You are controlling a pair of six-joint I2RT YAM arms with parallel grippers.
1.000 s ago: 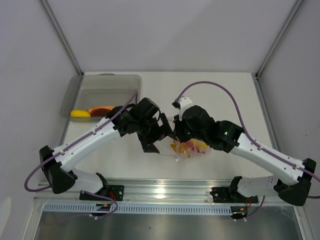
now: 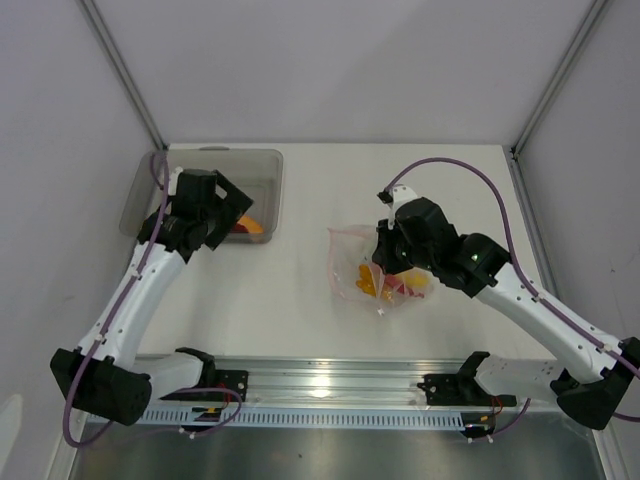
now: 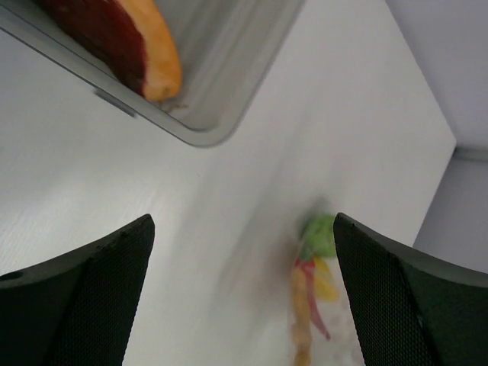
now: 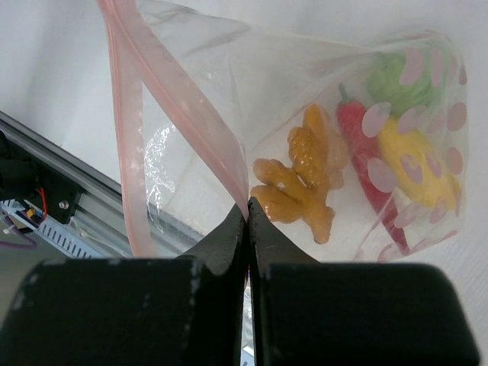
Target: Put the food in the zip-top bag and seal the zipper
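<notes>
The clear zip top bag (image 2: 350,260) with pink zipper and dots sits right of centre, holding a ginger-like piece (image 4: 305,183), a red chili (image 4: 366,152), a yellow pepper (image 4: 412,164) and something green (image 4: 396,84). My right gripper is shut at its zipper edge, the thin plastic reaching to the fingertips. My left gripper (image 2: 230,220) hangs open over the grey bin (image 2: 262,175), where a red-and-orange food piece (image 3: 130,46) lies.
The white table (image 2: 290,320) is clear between bin and bag. A metal rail (image 2: 320,365) runs along the front edge, with grey walls around.
My left gripper has left the bag and moved left and toward the back to over the bin. The right gripper shifted slightly right with the bag's edge.
</notes>
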